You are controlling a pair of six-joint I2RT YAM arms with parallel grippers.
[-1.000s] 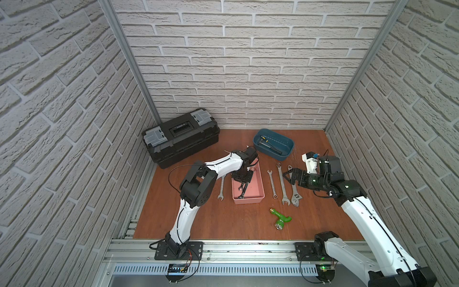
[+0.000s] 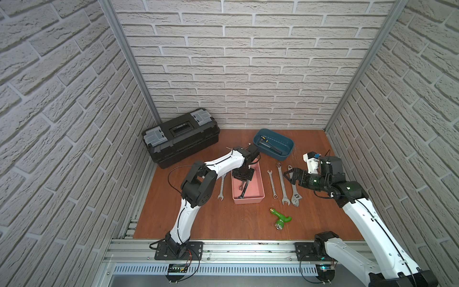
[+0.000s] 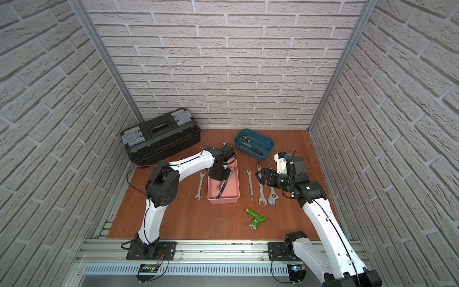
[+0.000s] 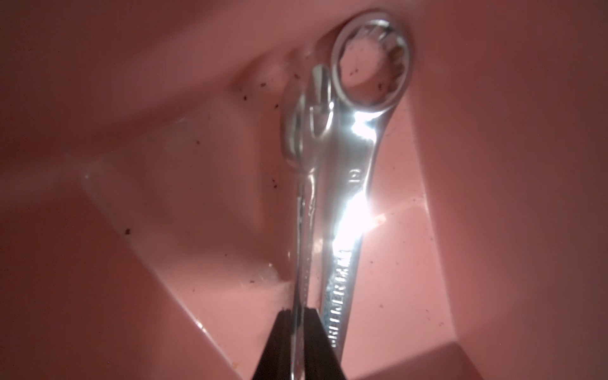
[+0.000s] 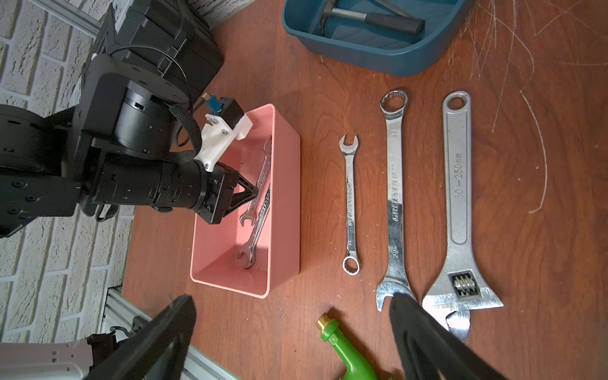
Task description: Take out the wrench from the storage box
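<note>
The pink storage box (image 5: pixel 285 190) holds two silver wrenches side by side. My left gripper is down inside it, fingertips either side of the slimmer wrench (image 4: pixel 307 209); whether they press on it is hard to tell. The wider wrench (image 4: pixel 354 158), with a ring end, lies just beside. My right gripper (image 2: pixel 291 175) hangs above the wrenches right of the box; in the right wrist view its two fingers stand wide apart, open and empty.
Several wrenches (image 5: pixel 394 177) lie right of the box, one at its left. A blue bin (image 5: pixel 373 53) with tools stands behind, a black toolbox (image 2: pixel 181 134) back left, a green nozzle (image 5: pixel 348 351) in front.
My left wrist and forearm have shifted very slightly at the box. The right arm and the objects outside the box look unchanged.
</note>
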